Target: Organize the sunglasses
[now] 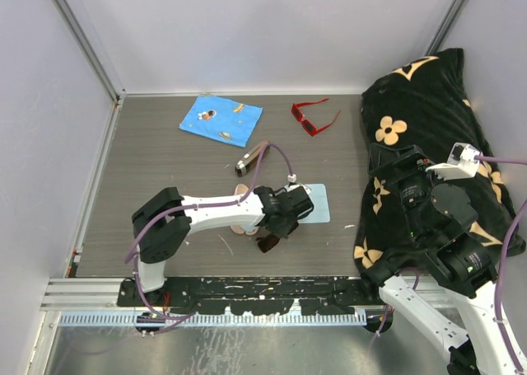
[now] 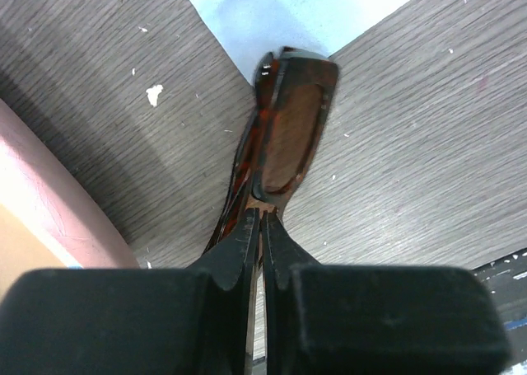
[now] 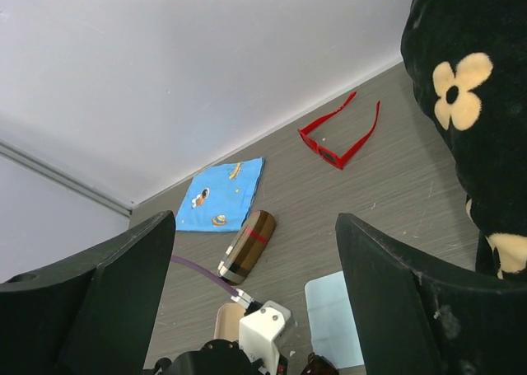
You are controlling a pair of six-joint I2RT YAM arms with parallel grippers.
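Observation:
Brown sunglasses [image 2: 292, 132] lie with a lens toward the light blue cloth [image 2: 305, 8]; their arms appear folded against it. My left gripper is shut on their middle; the part beyond the fingers is mostly hidden. From above, a dark lens [image 1: 268, 243] shows beside the left gripper [image 1: 282, 233]. The open pinkish case [image 1: 240, 191] is largely covered by my left arm; its wall [image 2: 49, 185] shows at the wrist view's left. Red sunglasses [image 1: 311, 121] lie unfolded at the back. My right gripper is open and empty, above the right side.
A closed brown case [image 1: 253, 158] lies mid-table, with a blue patterned cloth [image 1: 221, 120] behind it. The black flowered cushion [image 1: 412, 103] fills the right side. Table space at the left is clear.

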